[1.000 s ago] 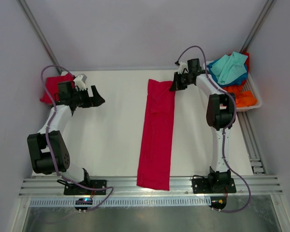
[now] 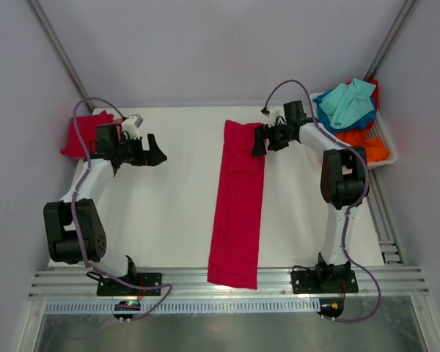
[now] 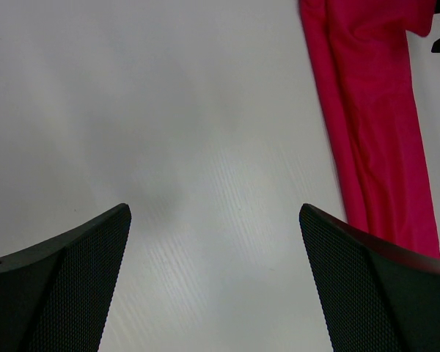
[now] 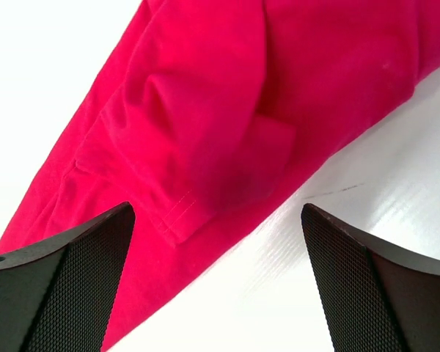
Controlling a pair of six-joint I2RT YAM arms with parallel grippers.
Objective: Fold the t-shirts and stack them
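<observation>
A red t-shirt point(image 2: 235, 220) lies as a long narrow strip down the middle of the table, its bottom end reaching the front edge, its upper part rumpled. My right gripper point(image 2: 261, 139) stands open over the top right of the shirt; in the right wrist view the crumpled cloth point(image 4: 191, 147) lies below its open fingers. My left gripper point(image 2: 147, 151) is open over bare table on the left; in the left wrist view the red shirt point(image 3: 374, 139) shows off to the right.
A folded red cloth point(image 2: 75, 141) lies at the back left, behind the left arm. A white basket point(image 2: 389, 154) at the back right holds teal, blue, orange and red clothing. The table point(image 2: 176, 205) left of the shirt is clear.
My right gripper has moved toward the front over the shirt, its fingers showing wider in the top view. My left gripper has shifted a little to the right.
</observation>
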